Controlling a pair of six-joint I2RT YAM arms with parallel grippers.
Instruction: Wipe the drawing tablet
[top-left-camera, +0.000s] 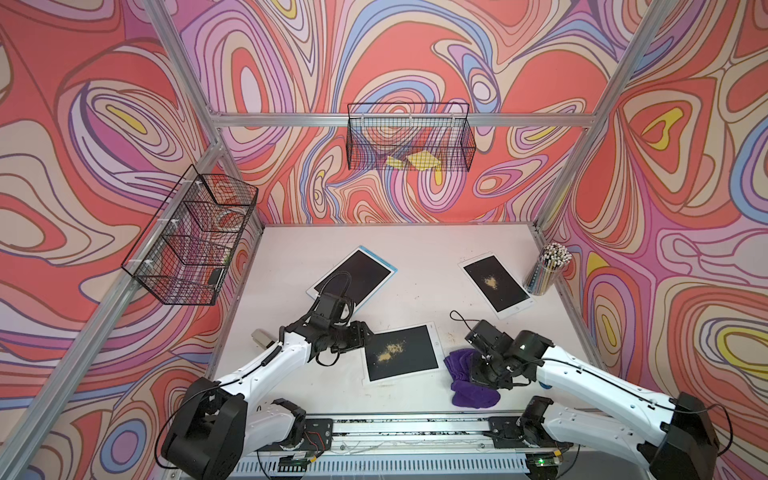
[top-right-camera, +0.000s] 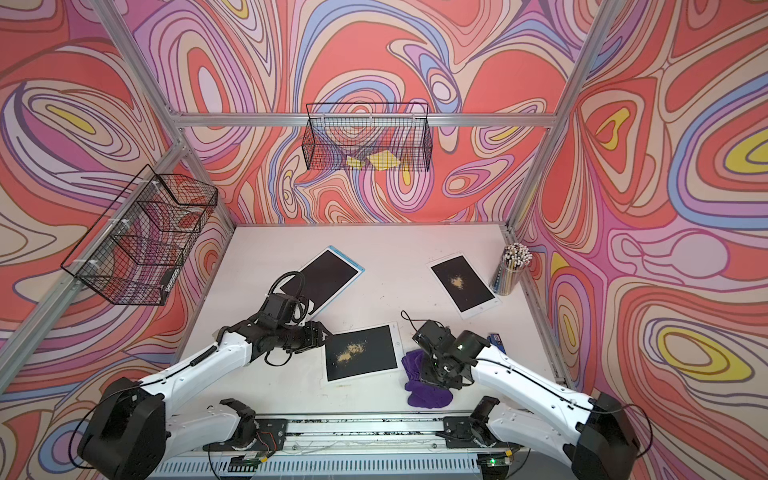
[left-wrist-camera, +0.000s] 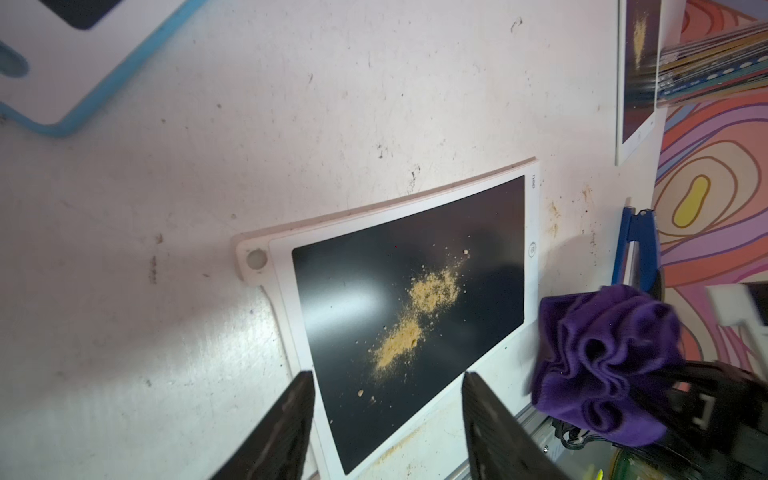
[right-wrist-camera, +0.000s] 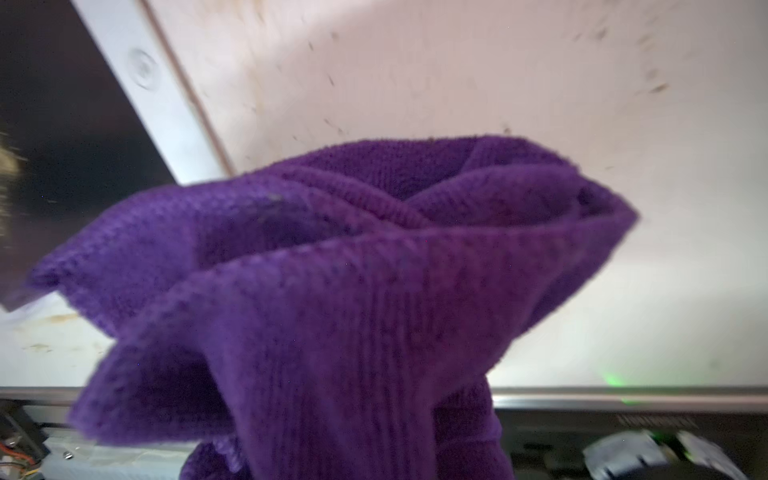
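Note:
A drawing tablet (top-left-camera: 400, 350) with a white frame and black screen lies at the front middle, yellowish powder on it, clearest in the left wrist view (left-wrist-camera: 428, 292). My left gripper hangs over its left part, open, nothing between its fingers. My right gripper (top-left-camera: 488, 368) is shut on a purple cloth (right-wrist-camera: 344, 320) just right of the tablet, bunched and lifted; the cloth hides the fingers in the right wrist view.
A blue-rimmed tablet (top-left-camera: 364, 268) lies at back left. Another tablet (top-left-camera: 496, 284) with powder lies at back right beside a cup of pens (top-left-camera: 544, 276). Wire baskets hang left and behind.

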